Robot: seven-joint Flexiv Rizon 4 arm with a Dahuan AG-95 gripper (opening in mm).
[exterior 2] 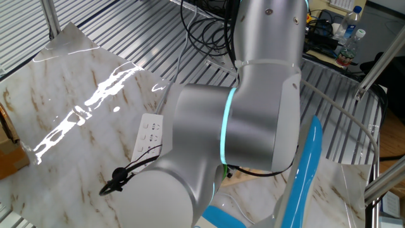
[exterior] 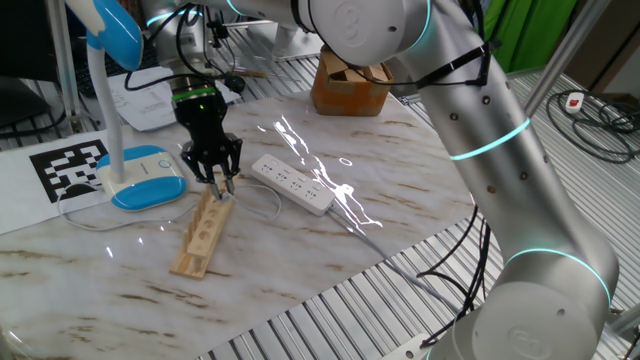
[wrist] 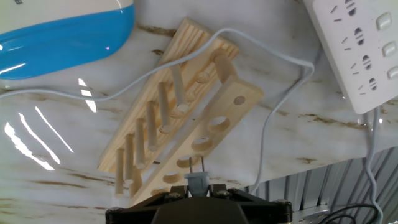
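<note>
My gripper points over the table, its black fingers shut on a small grey plug with two thin metal pins facing away from it. In exterior view 1 the gripper is above the far end of a pale wooden rack. The wrist view shows the rack with a row of upright pegs and a raised strip with round holes; the plug overlaps the strip in this view, and I cannot tell whether they touch. A thin grey cable crosses the rack and curves down beside the gripper. Exterior view 2 hides the gripper behind the arm.
A white power strip lies right of the rack, its sockets facing up. The blue-and-white lamp base stands to the left. A cardboard box is at the back. The marble-patterned tabletop is clear in front.
</note>
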